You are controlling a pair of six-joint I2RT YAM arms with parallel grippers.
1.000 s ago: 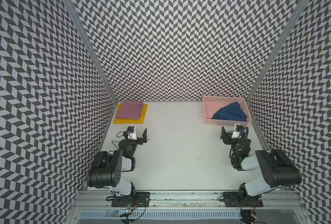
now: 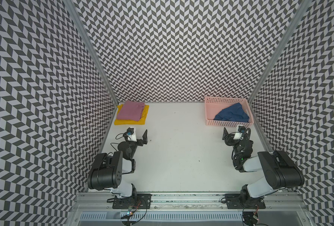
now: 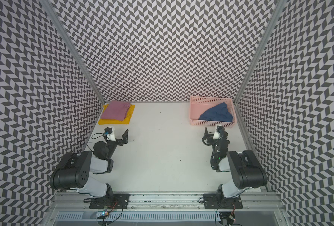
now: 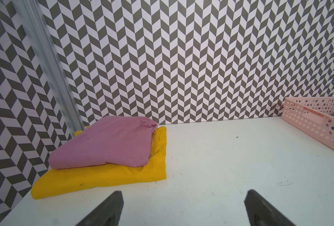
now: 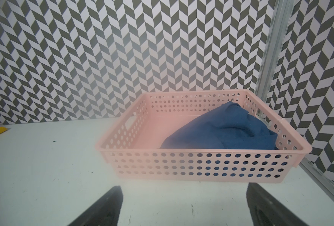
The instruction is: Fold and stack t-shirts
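Observation:
A folded pink-purple shirt (image 4: 106, 143) lies on top of a folded yellow shirt (image 4: 99, 180) at the back left of the table. One corner of the upper shirt is slightly rumpled. In the back right corner a blue shirt (image 5: 223, 130) is bunched up inside the pink basket (image 5: 197, 151). My left gripper is open in front of the stack, with only bare table between its fingers. Facing the basket's near side, my right gripper also stands open and empty, apart from the basket.
The wide middle of the white table (image 2: 176, 150) is clear. Patterned walls close in the back and both sides, with the stack and the basket near the back wall (image 2: 182, 56). The basket's perforated sides rise around the blue shirt.
My left gripper has shifted very slightly to the left in the last second. The right arm, the shirts and the basket have stayed where they were.

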